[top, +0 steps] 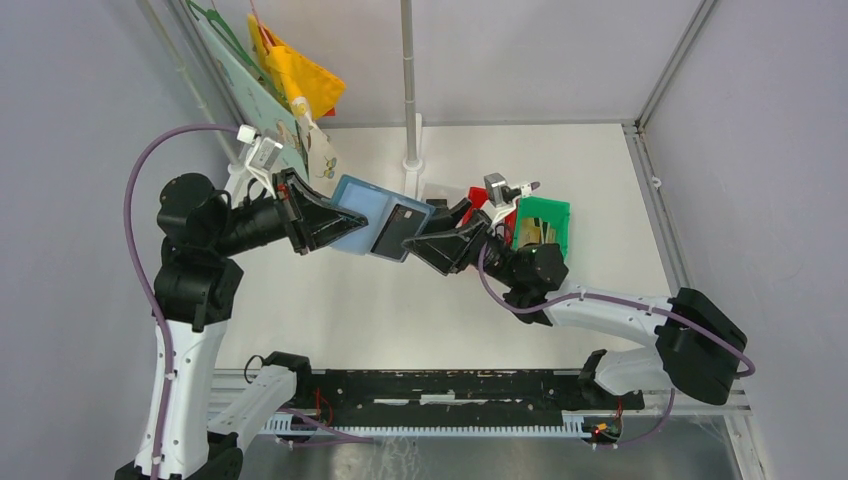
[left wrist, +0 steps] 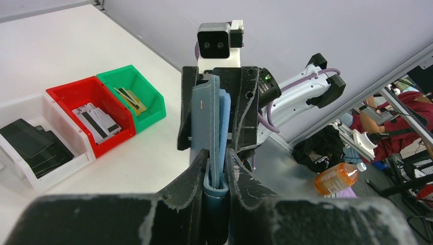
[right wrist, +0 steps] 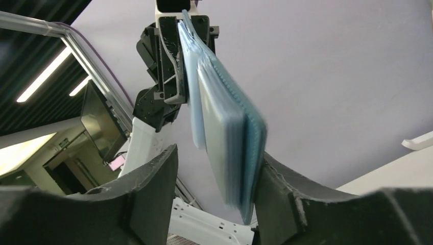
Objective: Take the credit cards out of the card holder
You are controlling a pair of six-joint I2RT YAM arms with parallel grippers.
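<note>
The blue card holder (top: 370, 208) is spread open in the air, with a black card (top: 398, 228) showing on its right half. My left gripper (top: 350, 222) is shut on its left edge; in the left wrist view the folded holder (left wrist: 201, 120) stands up from between the fingers. Around the opposite edge, my right gripper (top: 432, 226) has its fingers parted. In the right wrist view the holder's blurred edge (right wrist: 250, 153), with clear sleeves, reaches between those parted fingers, nearer the right one. Whether it touches that finger is unclear.
On the table, a white box (left wrist: 56, 173) holds dark cards, a red box (left wrist: 130, 127) pale cards and a green box (left wrist: 153, 102) gold cards. A vertical pole (top: 408, 90) stands behind the holder. Table space in front is clear.
</note>
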